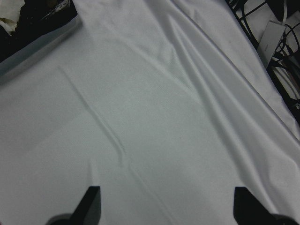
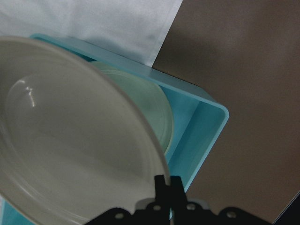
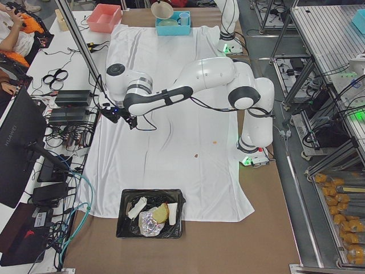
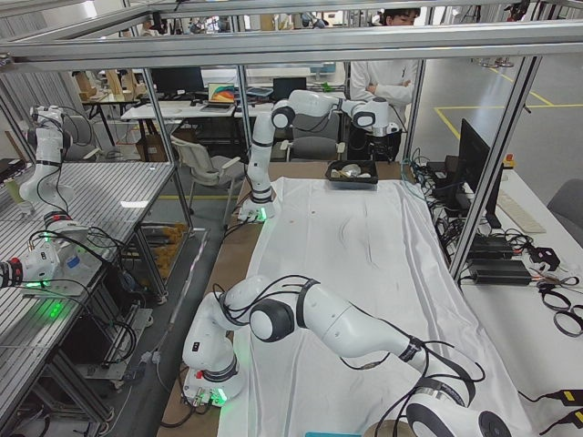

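A beige plate or bowl (image 2: 75,131) is tilted over a light blue bin (image 2: 201,136), with my right gripper shut on its rim. The bin holds a pale green round dish (image 2: 147,101) and, in the left camera view, a blue cup (image 3: 184,18). My left gripper stands open above the white cloth (image 1: 140,117), empty between its fingers; in the left camera view it is near the cloth's left side.
A black lined tray (image 3: 122,220) with foil and scraps lies at the cloth's front end. A pink bin (image 3: 105,17) stands at the back left. Cables, a monitor (image 3: 17,137) and a metal post border the left side. The cloth's middle is clear.
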